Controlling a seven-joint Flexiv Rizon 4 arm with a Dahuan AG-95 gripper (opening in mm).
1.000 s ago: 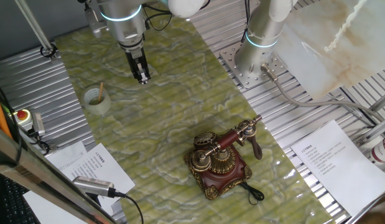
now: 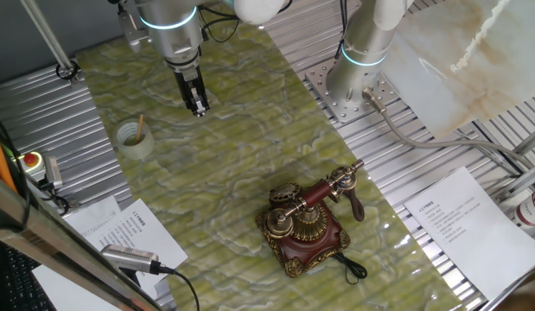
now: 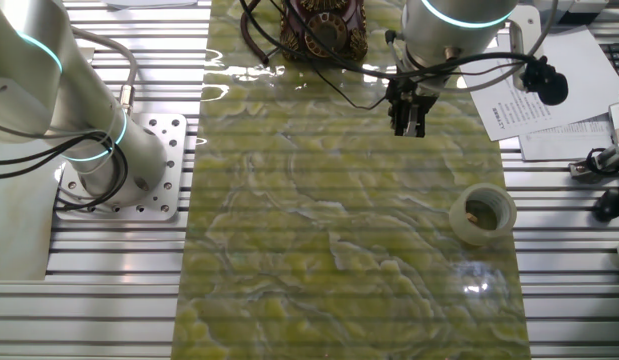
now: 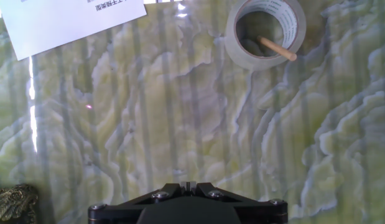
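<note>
My gripper hangs above the green marbled mat near its far end, pointing down. In the wrist view its fingertips meet at the bottom centre, so the gripper is shut with nothing visible between them. A roll of clear tape lies flat on the mat, apart from the gripper. Inside its ring leans a short wooden stick, one end over the rim. An ornate red-brown and gold telephone stands on the mat, its handset on the cradle; only a gilded corner shows in the wrist view.
Printed sheets lie on the slatted metal table, with others on the opposite side by a grey device. The phone's black cord is bunched beside it. A robot base borders the mat. Mid-mat is clear.
</note>
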